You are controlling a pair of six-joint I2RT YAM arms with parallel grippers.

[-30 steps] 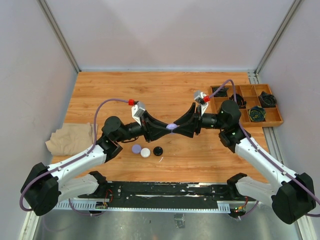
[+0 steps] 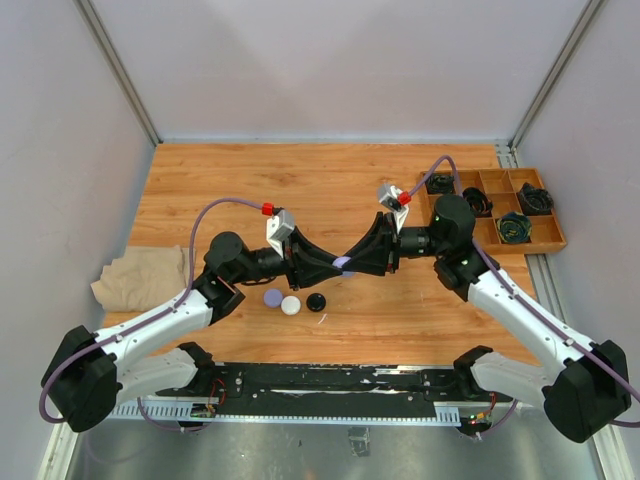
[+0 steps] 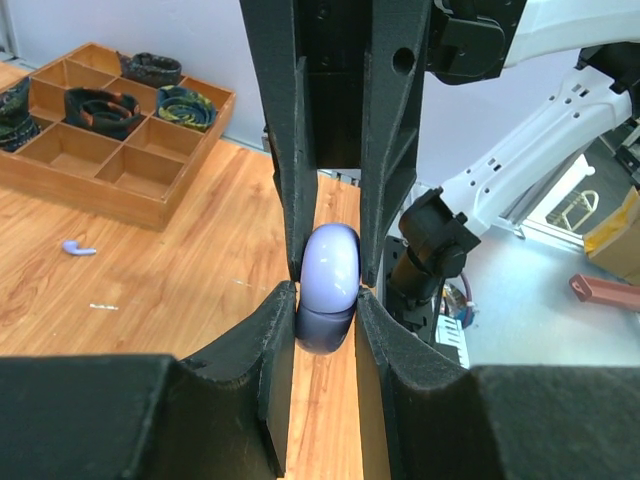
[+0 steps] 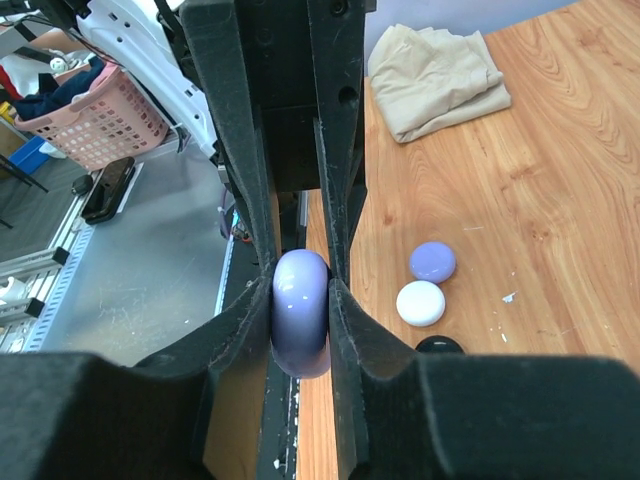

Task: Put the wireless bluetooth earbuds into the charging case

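The lavender charging case point(image 2: 343, 264) hangs in mid-air over the table, held from both sides. My left gripper point(image 2: 330, 262) and my right gripper point(image 2: 356, 265) are both shut on it, tips meeting at the case. The left wrist view shows its oval lavender body point(image 3: 328, 270) upright between the fingertips; in the right wrist view the case point(image 4: 299, 310) fills the tips. A small lavender earbud point(image 3: 75, 248) lies on the wood in front of the compartment box in the left wrist view.
A wooden compartment box point(image 2: 545, 230) with dark rolled items stands at the back right. Lavender, white and black discs point(image 2: 316, 301) lie near the front middle. A folded beige cloth point(image 2: 135, 280) lies at left. The back middle is clear.
Since about a second ago the right arm has tilted slightly and shifted a little, and the case's visible shape between the tips has changed slightly. The left gripper has barely moved.
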